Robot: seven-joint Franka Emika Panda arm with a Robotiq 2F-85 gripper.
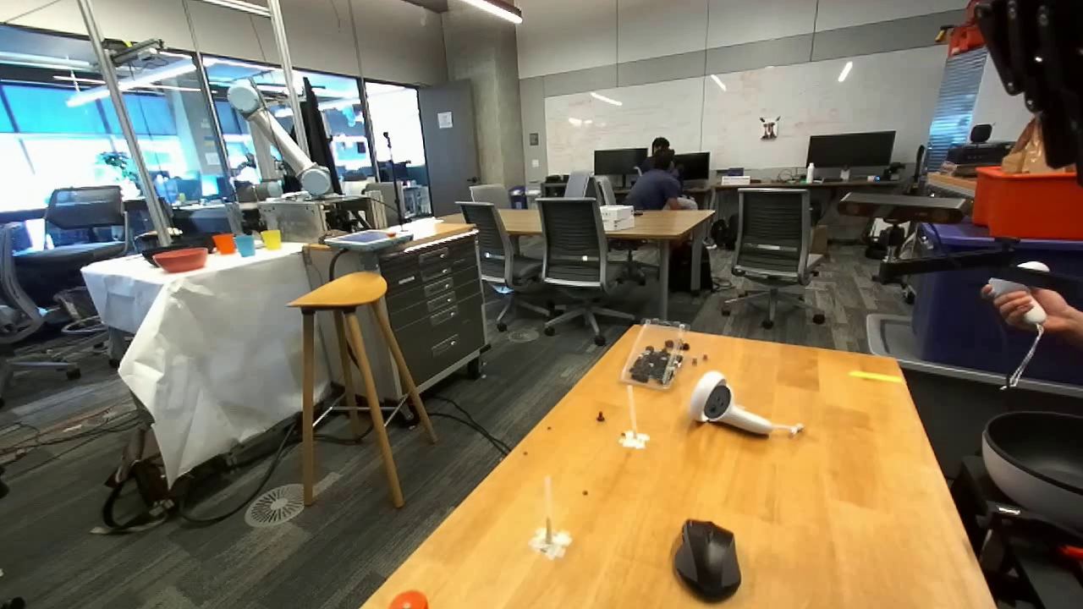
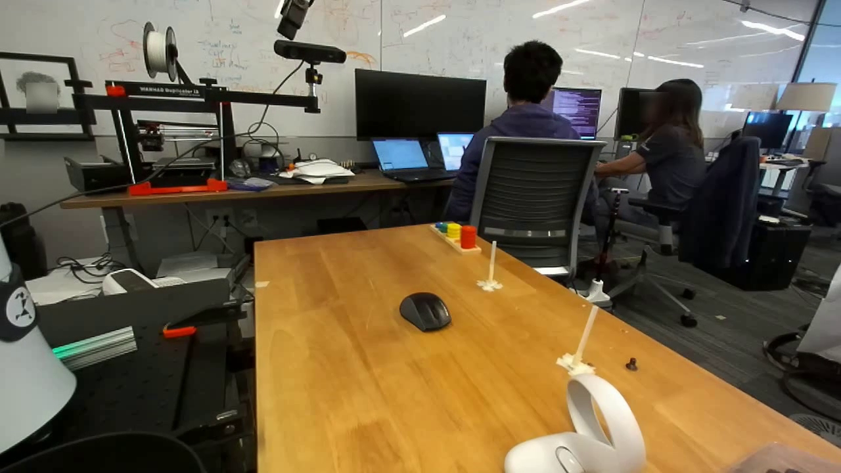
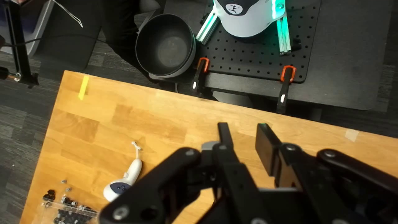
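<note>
In the wrist view my gripper stands open over the wooden table, its two black fingers apart with nothing between them. Only a dark part of it shows at the top right edge of exterior view 1, high above the tabletop. A black computer mouse [image 1: 707,560] lies on the table, also seen as a mouse [image 2: 425,311] in exterior view 2. A white controller with a ring [image 1: 727,404] rests farther along. On a small wooden base stand coloured pegged pieces [image 2: 468,237], red, yellow and blue-green, at the table's far edge.
Two thin upright sticks [image 2: 492,264] are taped near one table edge. A clear box of small black parts [image 1: 656,360] occupies a corner. A black pot [image 3: 165,45] stands off the table beside the robot base [image 3: 246,16]. Much of the tabletop is bare.
</note>
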